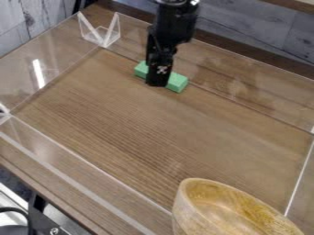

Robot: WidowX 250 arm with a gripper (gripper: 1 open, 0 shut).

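My gripper (160, 72) points down at the back middle, open, over a green block (174, 83) lying on the wooden table (147, 147). The fingers are at the block's left part, partly in front of it; whether they touch it I cannot tell.
A yellow bowl (227, 209) sits at the front right. A clear plastic piece (101, 27) stands at the back left. Black cable shows at the front left corner. The middle and right of the table are otherwise clear.
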